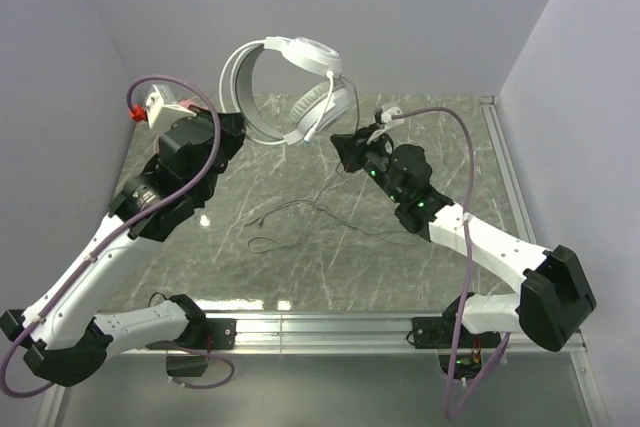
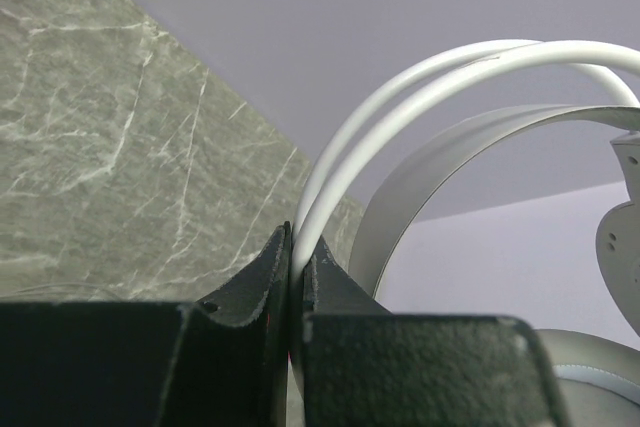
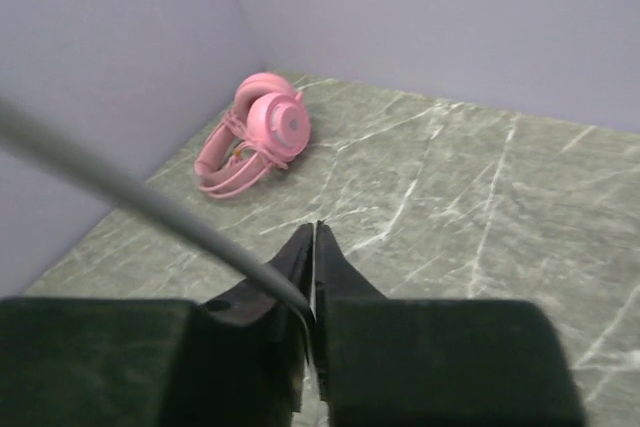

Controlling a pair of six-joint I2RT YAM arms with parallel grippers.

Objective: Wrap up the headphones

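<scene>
The white headphones (image 1: 312, 53) hang above the table at the back centre, tilted. My left gripper (image 1: 238, 127) is shut on their white headband (image 2: 368, 142), whose thin outer bars run between the fingers. From the lower ear cup the grey cable (image 1: 357, 110) comes down to my right gripper (image 1: 338, 143). Close up, the right fingers (image 3: 350, 282) lie almost together, and the cable (image 3: 190, 230) passes in between them; the grip looks narrow. Below, the rest of the cable (image 1: 318, 206) lies loosely curled on the table.
Pink headphones (image 3: 280, 125), with their cord wound round them, rest on the grey marbled table (image 3: 480, 217) by the left wall, mostly behind my left arm in the top view. Walls close off the back and sides. Much of the tabletop is clear.
</scene>
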